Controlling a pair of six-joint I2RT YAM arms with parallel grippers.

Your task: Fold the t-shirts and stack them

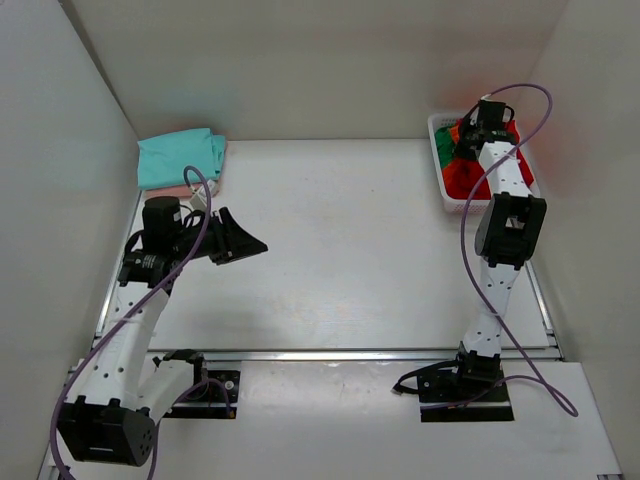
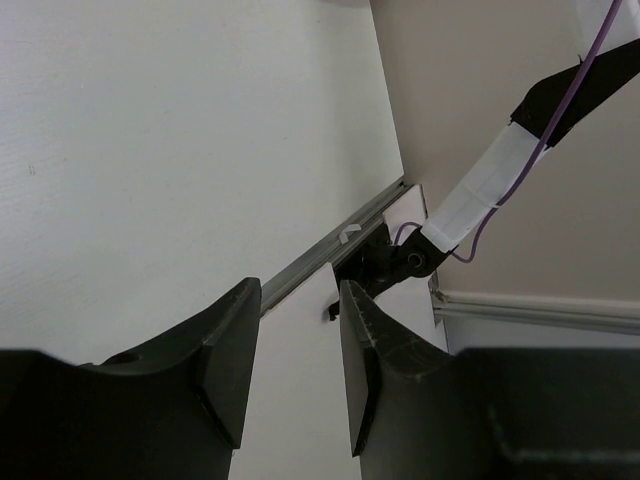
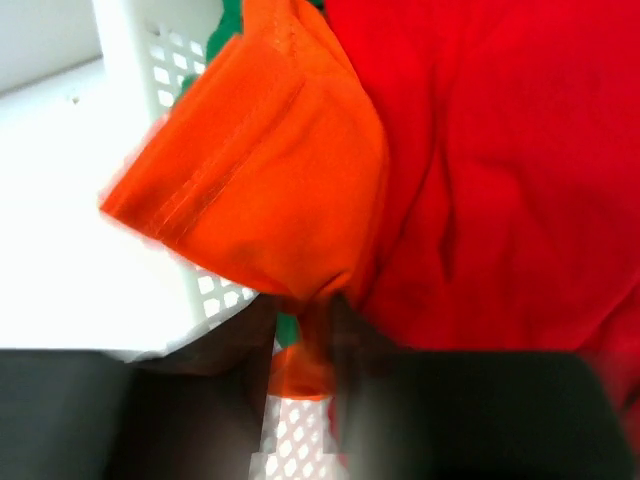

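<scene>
In the top view a white basket (image 1: 448, 205) at the back right holds red (image 1: 462, 178), orange and green shirts. My right gripper (image 1: 470, 140) is down inside it. In the right wrist view an orange cloth (image 3: 260, 170) lies between and above the blurred fingertips of my right gripper, beside red cloth (image 3: 500, 170); whether it is gripped cannot be told. A folded cyan shirt (image 1: 175, 158) lies on a pink one at the back left. My left gripper (image 1: 245, 245) hangs over the left of the table, its fingertips close together in its wrist view, with nothing visible between.
The middle of the white table (image 1: 340, 250) is clear. Walls stand close behind and at both sides, the right one near the basket.
</scene>
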